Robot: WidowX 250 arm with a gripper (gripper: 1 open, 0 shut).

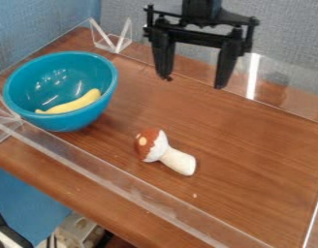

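My black gripper point(194, 73) hangs open above the back of the wooden table, its two fingers pointing down with empty space between them. A toy mushroom point(166, 152) with a red, spotted cap and a white stem lies on its side in the middle of the table, below and in front of the gripper. A blue bowl point(85, 115) at the left holds a yellow banana-shaped object point(74, 104).
The wooden table point(239, 155) is clear on the right. Clear plastic edging point(148, 203) runs along the front and back. A clear plastic bracket point(111, 37) stands at the back left, against the walls.
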